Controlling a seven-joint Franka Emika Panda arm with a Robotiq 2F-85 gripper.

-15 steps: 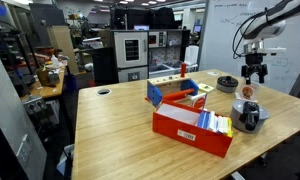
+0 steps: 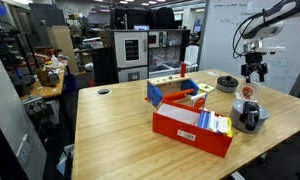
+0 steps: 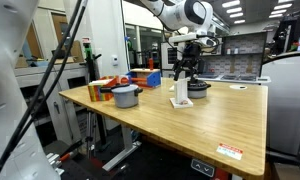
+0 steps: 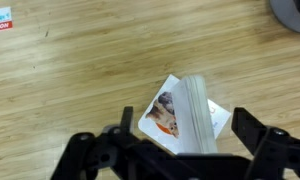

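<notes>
A tall, narrow white object [image 4: 195, 108] stands on a flat white card [image 4: 160, 125] with a brownish picture on it. Seen from above, it rises between the two spread fingers of my gripper, with room on either side. In exterior view 2 the white object [image 3: 182, 87] is on the wooden table, and the gripper [image 3: 184, 73] is at its top, pointing down. Exterior view 1 shows the gripper [image 2: 254, 76] small, at the far right end of the table. The fingers are open and hold nothing.
A dark round pan [image 3: 199, 84] lies behind the white object. A silver pot [image 3: 125, 96], a red box [image 2: 190, 127] with items in it and a blue rack [image 2: 170, 88] occupy other parts of the table. Its left half [image 2: 115, 125] in exterior view 1 is mostly clear.
</notes>
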